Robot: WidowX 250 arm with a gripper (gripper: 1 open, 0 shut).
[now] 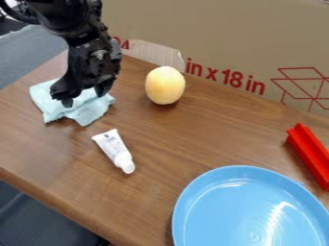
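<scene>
My black gripper point(83, 87) is low over a folded pale blue cloth point(85, 112) at the upper left of the table, its open fingers at or just above the fabric; whether they touch it I cannot tell. A white tube point(113, 149) lies below the cloth, near the middle left. A pale yellow egg-shaped object point(164, 86) stands to the right of the gripper, apart from it.
A blue plate point(251, 216) fills the lower right. A red block point(309, 156) lies at the right edge. A cardboard box point(244, 38) walls off the back. The middle of the wooden table point(193, 135) is clear.
</scene>
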